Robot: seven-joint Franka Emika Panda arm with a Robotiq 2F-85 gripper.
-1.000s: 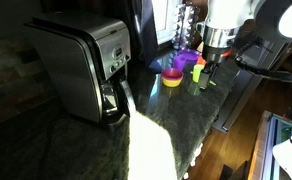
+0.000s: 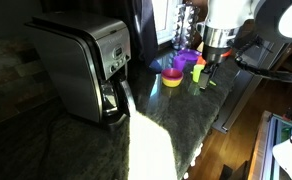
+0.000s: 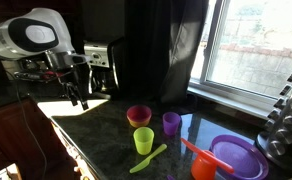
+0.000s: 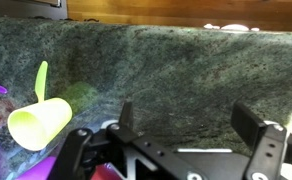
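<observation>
My gripper stands open above the dark counter, with only bare stone showing between its fingers. In exterior view 2 the gripper [image 3: 79, 98] hangs left of a stack of red and yellow bowls [image 3: 139, 116]. A yellow-green cup [image 3: 143, 140] is on the counter near the bowls, with a green knife [image 3: 151, 158] in front of it. The wrist view has the green cup [image 4: 40, 124] at the left, and a red thing at the bottom is partly covered by the gripper.
A purple cup [image 3: 171, 123], an orange cup [image 3: 203, 165] and a purple plate [image 3: 236, 157] occupy the window side. The coffee maker [image 2: 84, 68] stands against the wall. Bare counter [image 2: 136, 140] lies in front of it, partly sunlit. The counter's edge drops to a wooden floor [image 2: 226, 148].
</observation>
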